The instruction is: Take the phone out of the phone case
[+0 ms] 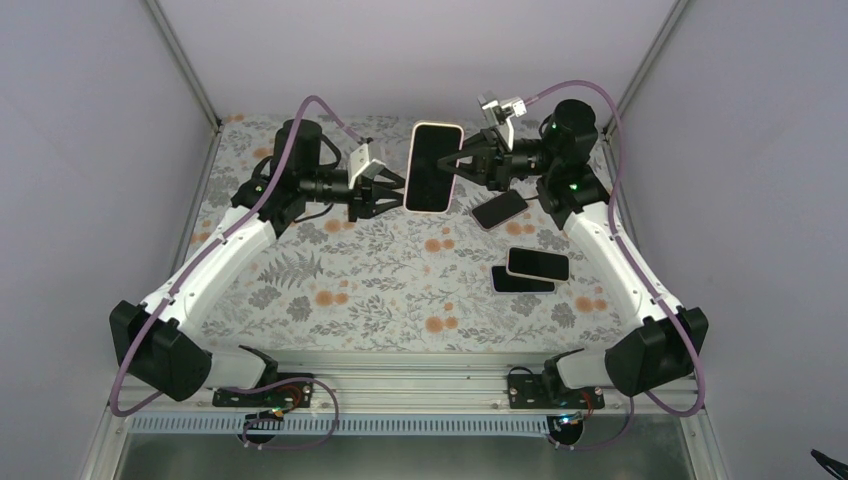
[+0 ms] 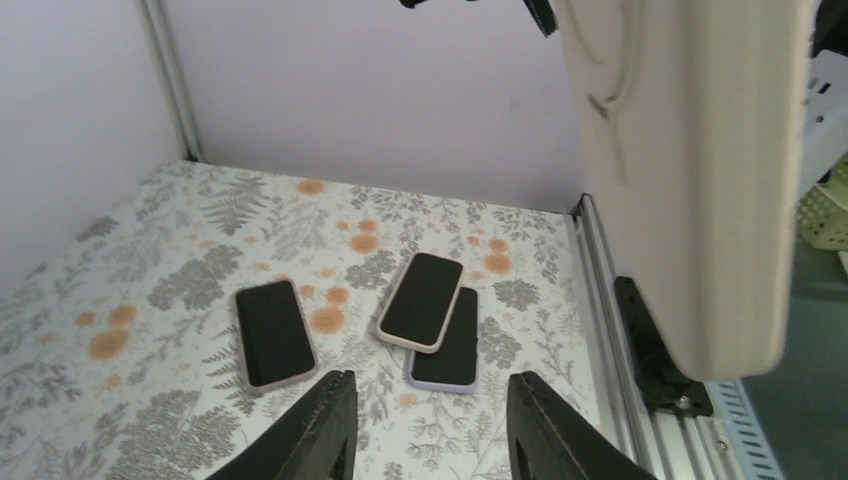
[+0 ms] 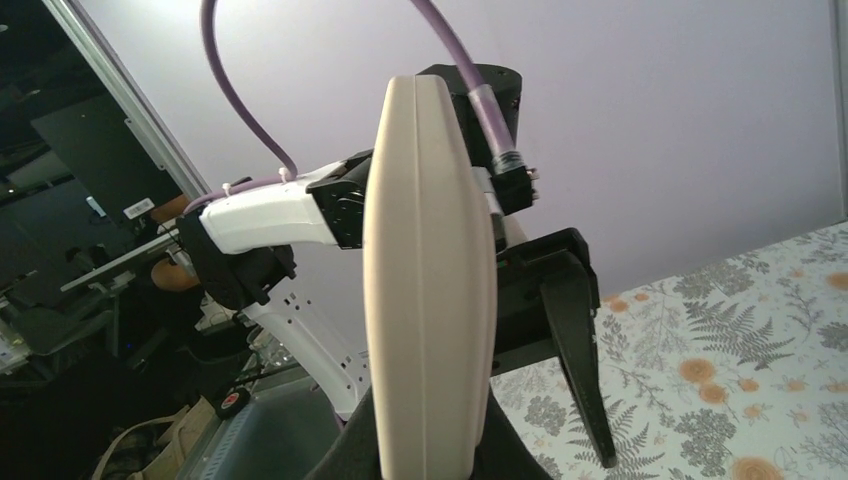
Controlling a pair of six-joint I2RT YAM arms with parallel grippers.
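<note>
In the top view a phone (image 1: 431, 168) with a dark screen is held up over the table inside a cream-rimmed case (image 1: 427, 212). My right gripper (image 1: 446, 163) is shut on the case's right long edge. From the right wrist, the cream case (image 3: 425, 280) appears edge-on between the fingers, hiding the screen. My left gripper (image 1: 402, 191) is by the lower left edge of the case, open and empty. From the left wrist, the case's cream back (image 2: 700, 200) looms at the right, outside the left fingers (image 2: 343, 425).
A dark phone (image 1: 500, 209) lies on the floral tabletop (image 1: 380, 290) beneath the right gripper. Two more phones overlap at the right, the upper one (image 1: 538, 264) partly covering the lower one (image 1: 523, 287). The table's middle and left are clear.
</note>
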